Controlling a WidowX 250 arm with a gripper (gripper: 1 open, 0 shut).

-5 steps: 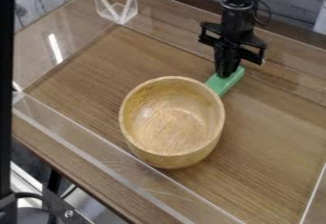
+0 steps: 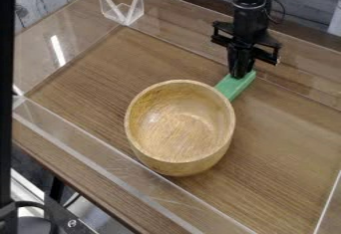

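My black gripper reaches down from the top of the view onto the far end of a green oblong object, which lies on the wooden table just behind a large round tan bowl. The fingertips are at or just over the green object; whether anything is between them is hard to tell at this size, though the gripper looks shut.
A clear, open container stands at the back left. The wooden table is bare to the left and right of the bowl. Dark cables and hardware sit at the lower left edge.
My gripper has shifted very slightly; the green object and the bowl look unmoved.
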